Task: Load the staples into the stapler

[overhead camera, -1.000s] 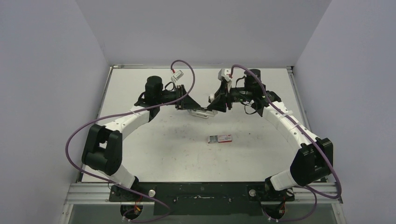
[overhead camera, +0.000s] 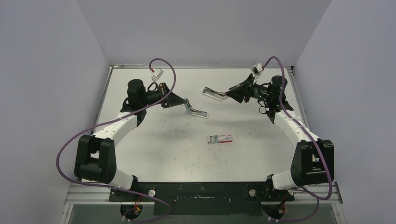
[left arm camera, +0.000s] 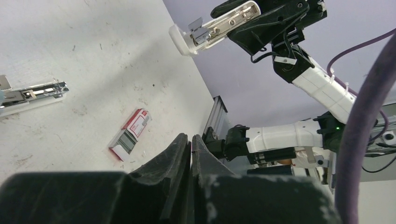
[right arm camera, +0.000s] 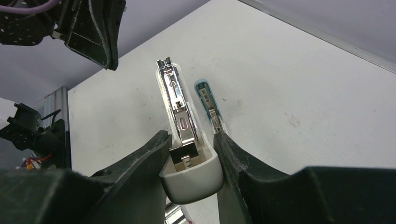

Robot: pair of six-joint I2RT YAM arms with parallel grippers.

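Note:
My right gripper (overhead camera: pixel 229 93) is shut on a white open stapler (overhead camera: pixel 214 94), held in the air; in the right wrist view its metal magazine (right arm camera: pixel 180 107) points away from the fingers. My left gripper has its fingertips slightly apart, nothing showing between them. A second, pale blue open stapler (overhead camera: pixel 198 113) lies on the table near the left gripper, partly hidden in the left wrist view. The staple box (overhead camera: pixel 219 138), red and white with grey staples showing, lies below it on the table.
The white table (overhead camera: pixel 163 154) is clear around these things, with most free room at the front and back. Grey walls border the sides and back. Purple cables arch over both arms.
The two grippers have drawn apart: the left moved left, the right moved right and upward in the top view, carrying the white stapler away from the left gripper.

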